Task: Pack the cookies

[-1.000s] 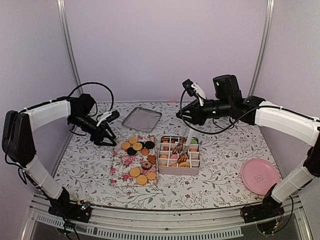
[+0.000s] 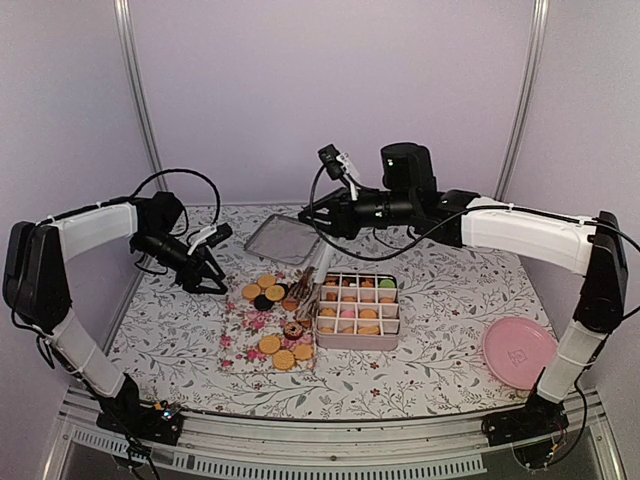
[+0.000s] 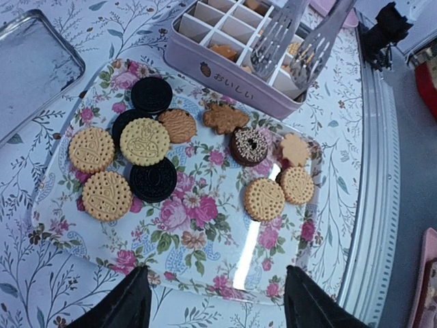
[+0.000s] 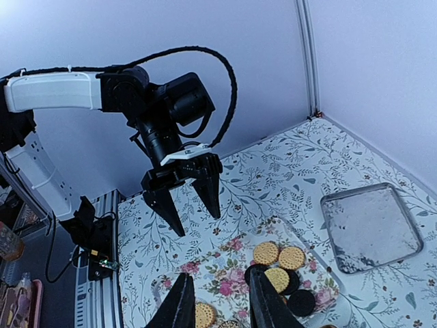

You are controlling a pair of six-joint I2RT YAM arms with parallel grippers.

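Observation:
A floral tray (image 3: 198, 253) holds several cookies: cream rounds (image 3: 107, 196), black ones (image 3: 153, 181), a donut-shaped one (image 3: 248, 147). Beside it stands a pink compartment box (image 3: 198, 65) with cookies in its cells. My right gripper (image 2: 326, 220) is shut on metal tongs (image 2: 310, 285), whose slotted ends hang at the box's left edge beside the tray; in the left wrist view the tongs (image 3: 280, 41) show over the box. My left gripper (image 2: 205, 278) hangs open at the tray's left, nothing between its fingers.
An empty metal tray (image 2: 282, 238) lies behind the floral tray. A pink plate (image 2: 520, 352) sits at the front right. The cloth between box and plate is clear.
My right gripper and the tongs have moved left from over the box toward the floral tray. The left arm is almost unchanged.

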